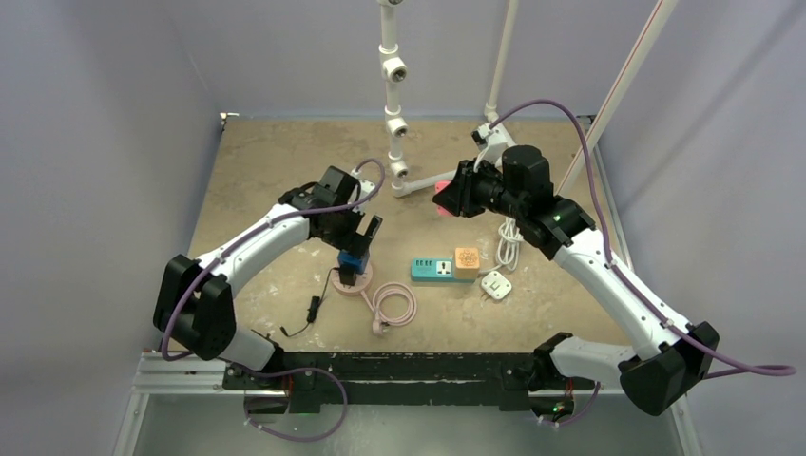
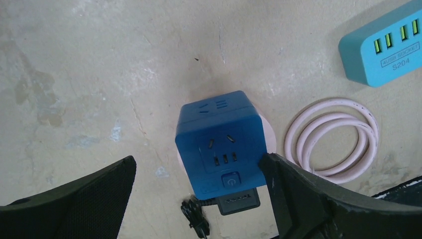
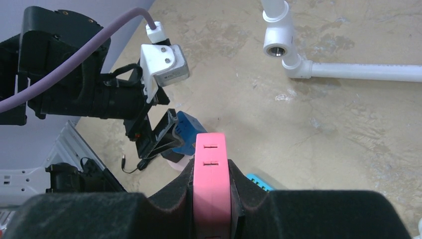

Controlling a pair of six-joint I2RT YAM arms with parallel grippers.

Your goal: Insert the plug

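Observation:
My left gripper is open over a blue cube socket [image 2: 221, 144], its right finger at the cube's right side. The cube sits on a round pink base [image 1: 351, 281], with a black adapter [image 2: 238, 201] and cable at its near side. High on the right, my right gripper is shut on a pink block [image 3: 211, 164] with slots on its top, clear of the floor.
A teal power strip [image 1: 432, 269] and wooden cube [image 1: 467, 263] lie centre-right, with a white socket [image 1: 496, 285] nearby. Coiled pink cable [image 2: 358, 149] lies beside the blue cube. White pipes [image 3: 363, 70] stand behind. The back left floor is clear.

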